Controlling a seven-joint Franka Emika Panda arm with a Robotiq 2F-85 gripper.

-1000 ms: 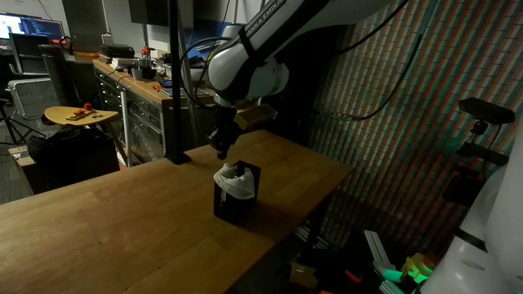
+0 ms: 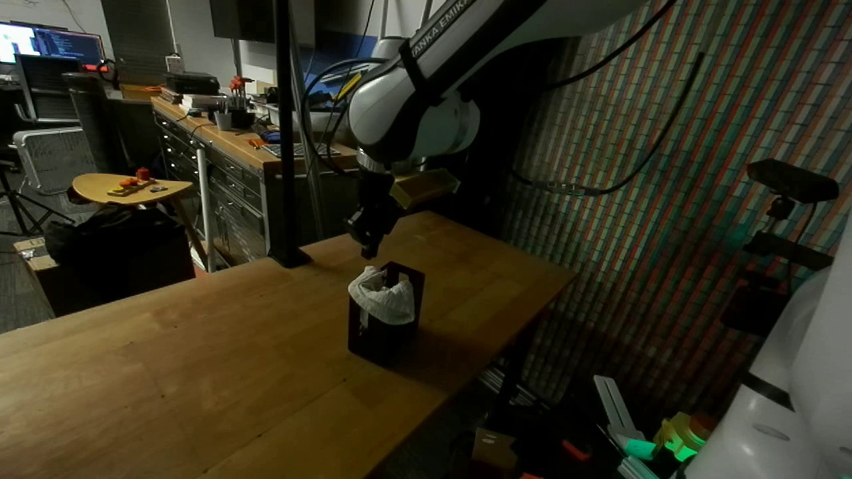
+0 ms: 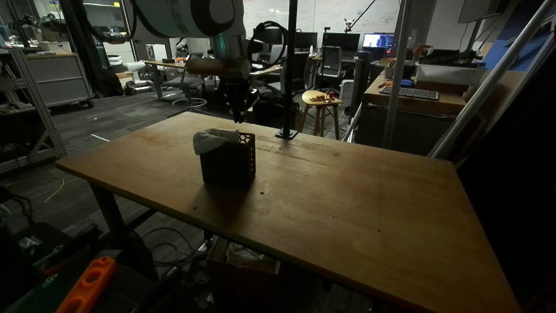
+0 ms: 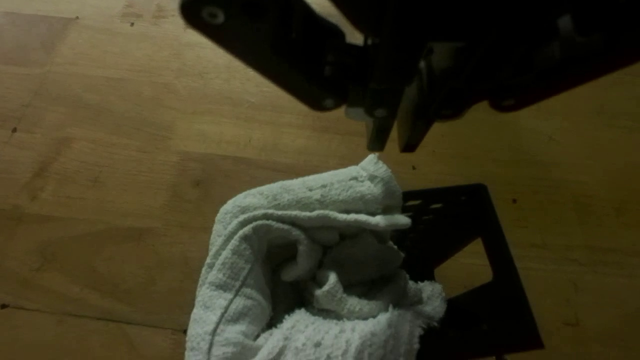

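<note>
A pale towel (image 4: 312,186) is bunched in the top of a black crate (image 4: 480,324), draped over part of its rim. The crate (image 3: 229,167) stands upright on the wooden table, with the towel (image 3: 211,140) hanging over its left side in exterior view 2. My gripper is shut, fingers close together and nothing visible between them. In exterior view 1 the gripper (image 2: 369,252) hangs above and slightly left of the towel (image 2: 385,299), apart from it. How deep the cloth reaches inside the crate (image 2: 383,343) is hidden.
Bare tabletop (image 2: 200,375) spreads widely around the crate. A black upright post (image 2: 287,255) is fixed at the table's far edge, left of the gripper. A stool (image 3: 322,99) and a drawer bench (image 3: 417,104) stand beyond the table.
My arm and gripper have shifted slightly right in exterior view 1. Crate and towel look unmoved.
</note>
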